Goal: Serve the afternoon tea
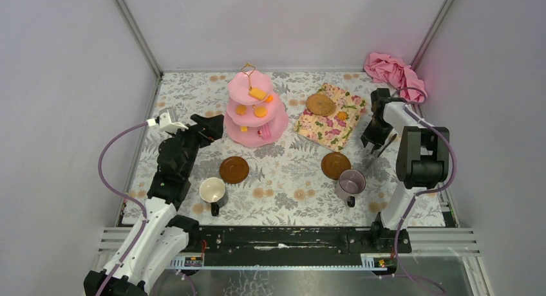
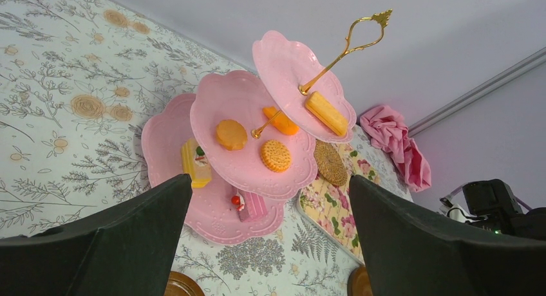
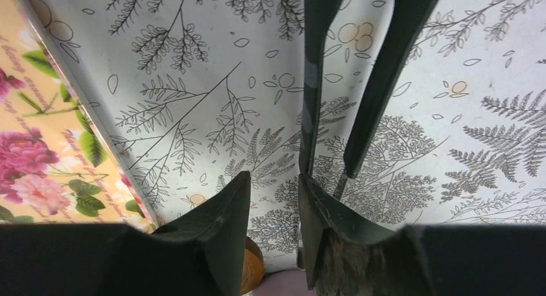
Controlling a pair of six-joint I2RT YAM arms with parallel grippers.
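The three-tier pink stand (image 1: 235, 129) holds pastries and cake pieces. My left gripper hangs left of it, open and empty. My right gripper is open above black-handled utensils (image 3: 380, 83) lying right of the floral board (image 3: 38, 148); one fingertip overlaps a utensil in the right wrist view, contact unclear. Two brown saucers (image 1: 234, 170) sit at left and right, each with a mug nearby: white inside at left (image 1: 212, 190), greyish at right (image 1: 351, 181).
A woven mat (image 1: 320, 104) lies on the board. A pink cloth (image 1: 393, 71) is bunched at the back right corner. The front middle of the table is clear.
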